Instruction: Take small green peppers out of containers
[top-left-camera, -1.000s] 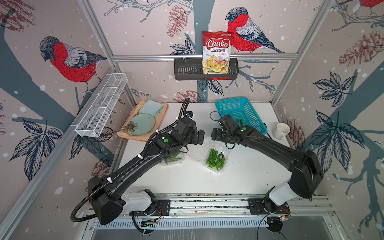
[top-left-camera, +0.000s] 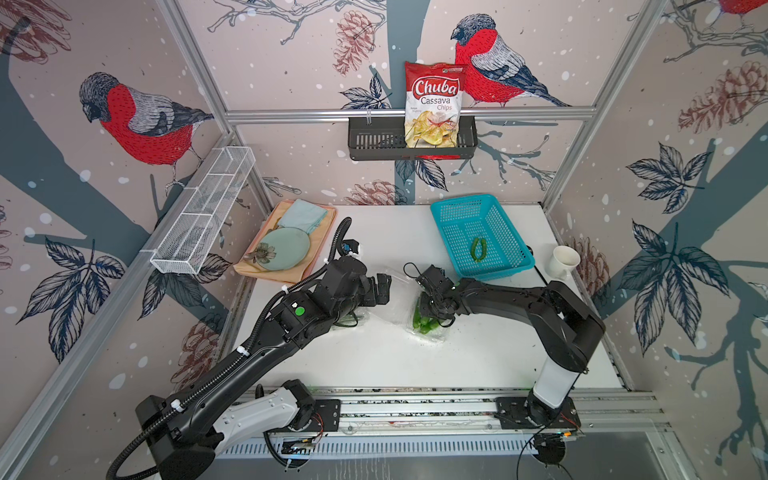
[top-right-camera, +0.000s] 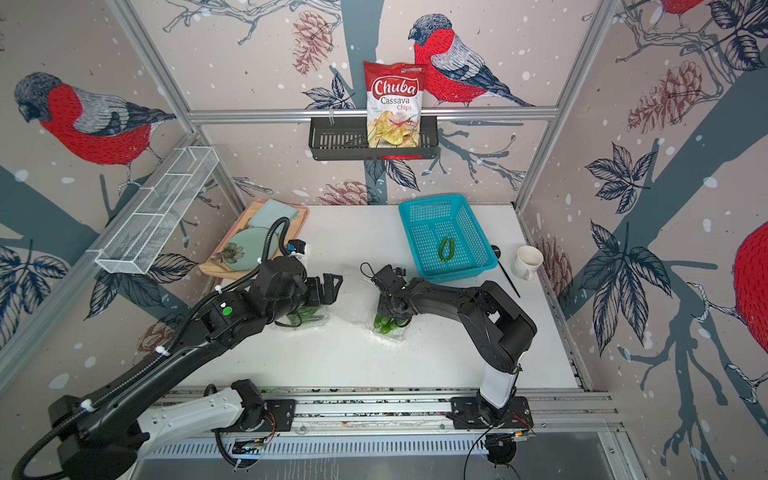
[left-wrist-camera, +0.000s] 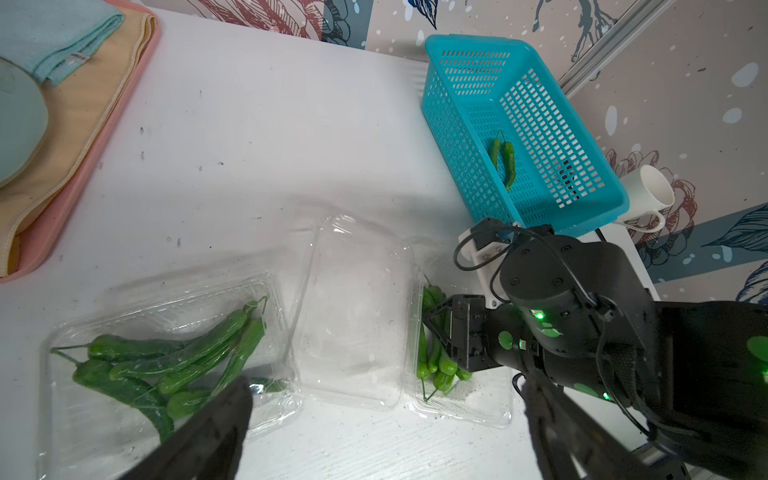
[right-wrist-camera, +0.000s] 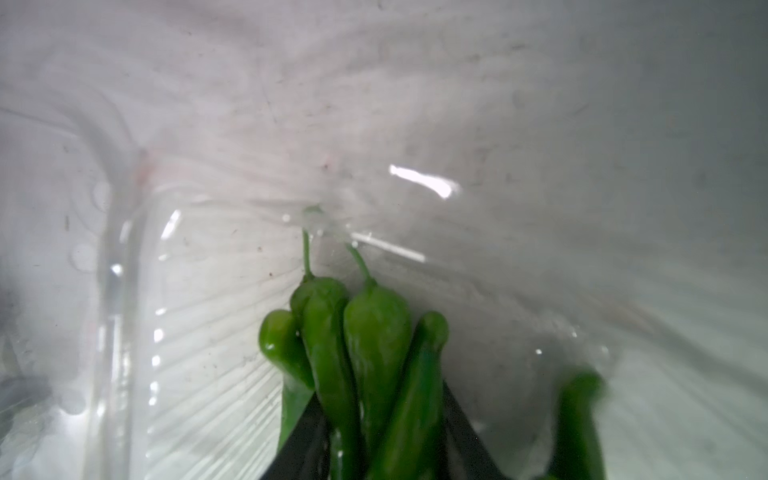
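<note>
Several small green peppers (left-wrist-camera: 434, 364) lie in a clear plastic container (left-wrist-camera: 480, 412). My right gripper is down in that container, its fingers (right-wrist-camera: 312, 444) on both sides of a bunch of peppers (right-wrist-camera: 376, 328). The peppers fill the gap; whether the fingers press on them is unclear. Another pepper (right-wrist-camera: 580, 416) lies apart to the right in the right wrist view. My left gripper is open and empty above the table. A second clear container (left-wrist-camera: 276, 400) on the left holds bigger green peppers (left-wrist-camera: 192, 360).
A blue basket (left-wrist-camera: 448, 124) with a couple of green peppers (left-wrist-camera: 509, 164) stands behind my right arm. The clear lid (left-wrist-camera: 352, 312) lies between the containers. A mug (top-left-camera: 564, 261) and a tray (top-left-camera: 320, 240) flank the open back table.
My right gripper has come down and forward from above the container's back edge into the peppers. My left arm has drawn back to the left.
</note>
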